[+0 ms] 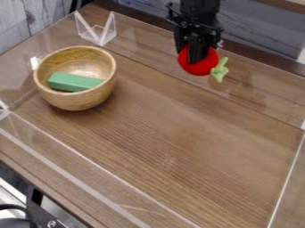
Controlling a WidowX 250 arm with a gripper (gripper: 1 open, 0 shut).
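Observation:
My gripper (197,46) is at the top centre, above the table (167,147), shut on a red round object (198,62) with pale green leaf-like bits (219,71) at its right side. A wooden bowl (75,100) at the left holds a green block (74,81).
A clear plastic V-shaped piece (93,29) stands at the back left. The middle and front of the table are clear. Dark cables lie at the lower left corner, and a wall edge runs along the back.

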